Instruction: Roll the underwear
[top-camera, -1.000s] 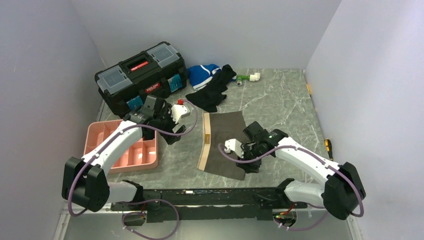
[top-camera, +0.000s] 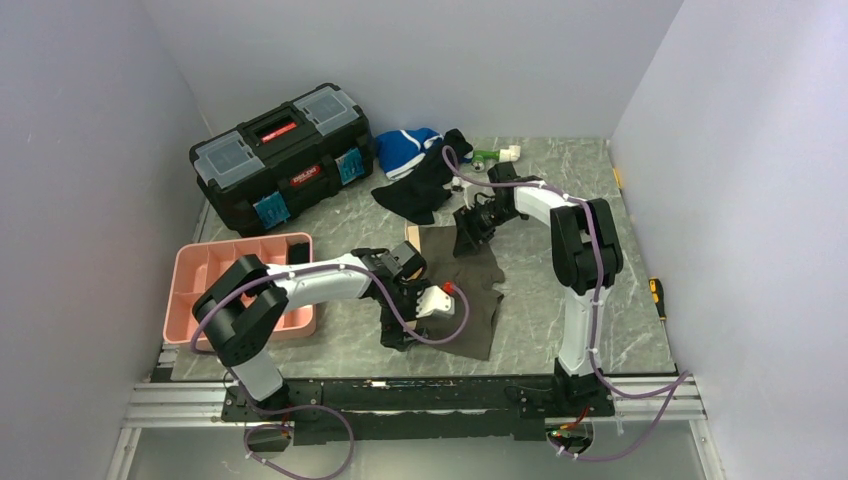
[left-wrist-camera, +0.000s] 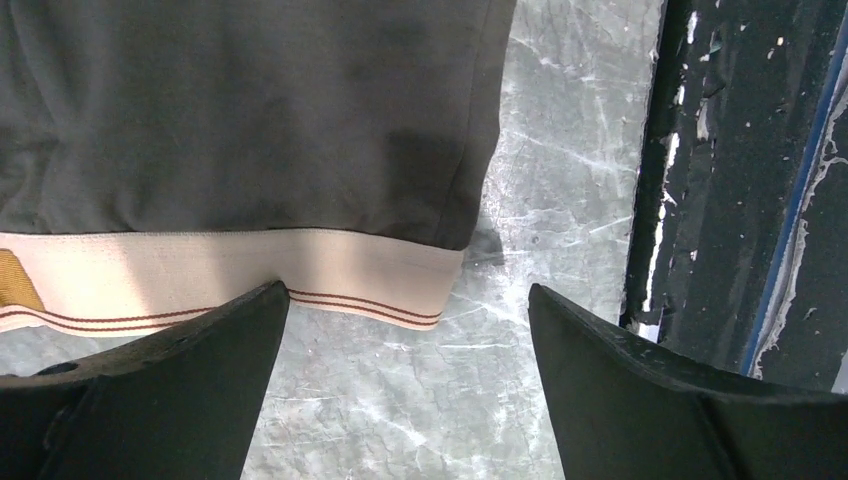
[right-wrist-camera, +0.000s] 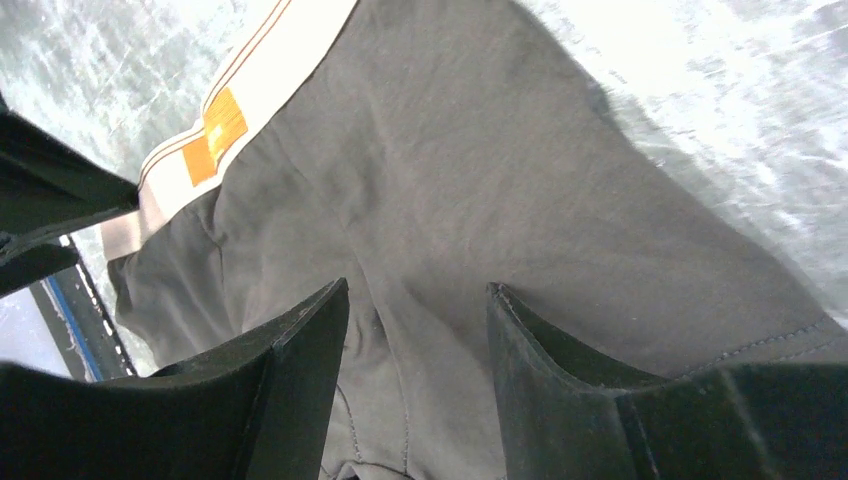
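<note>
Dark grey underwear (top-camera: 465, 320) lies spread on the marbled table, its pale waistband toward the left. In the left wrist view the waistband (left-wrist-camera: 350, 265) crosses below the grey cloth. My left gripper is open around the waistband's end, with nothing seen pinched between its fingers. Over the cloth's far part is my right gripper, its fingers apart above grey fabric (right-wrist-camera: 450, 180). In the right wrist view the waistband runs along the upper left, and dark fingers of the left gripper show at the left edge. From above, both grippers hide parts of the cloth.
A pink divided bin (top-camera: 190, 270) stands at left, with a black toolbox (top-camera: 285, 155) behind it. Dark and blue cloths (top-camera: 425, 185) and a green-white object (top-camera: 497, 155) lie at the back. Bare table shows at right.
My left gripper has come right and toward the front, from beside the bin to over the waistband. My right gripper has moved back and slightly left, from the cloth's near part to its far part.
</note>
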